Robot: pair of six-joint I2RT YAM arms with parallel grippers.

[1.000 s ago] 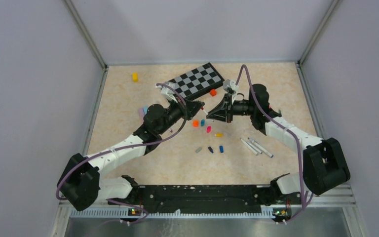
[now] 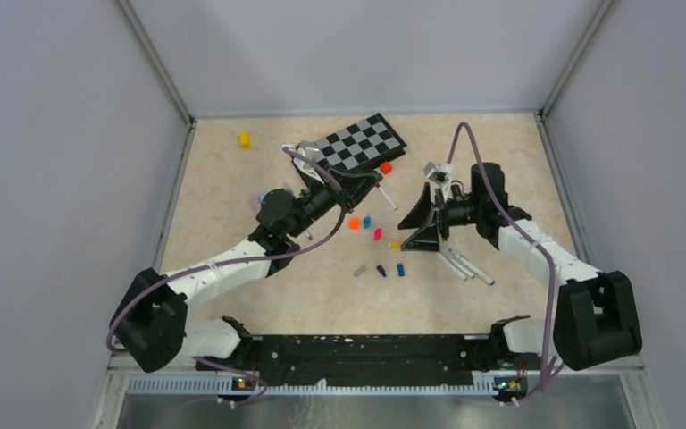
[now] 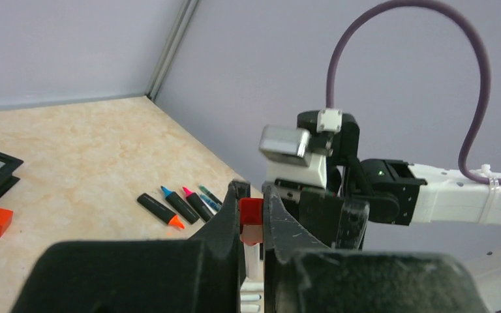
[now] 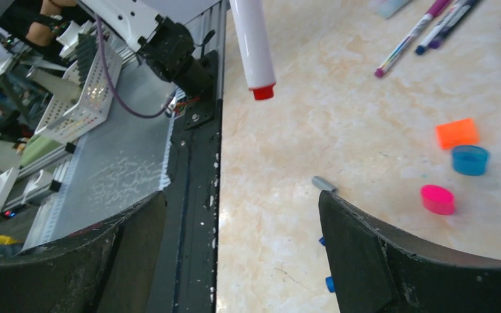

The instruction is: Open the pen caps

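Observation:
Between the fingers of my left gripper is a white-bodied pen with red at its held end; the fingers are shut on it. The pen slants down toward the right in the top view, clear of the table. In the right wrist view, the free end of the white pen is red; I cannot tell if it is a cap. My right gripper stands open beside the pen, apart from it, with nothing between its fingers. Small loose caps, including pink, blue and orange, lie on the table.
A checkered board lies at the back, with a red block near its edge. White pens rest beneath the right arm. A yellow block is far left. The front middle of the table is clear.
The right gripper was shut at the pen's free end; now it has opened and shifted right and toward the front. My left gripper has moved slightly right with the pen.

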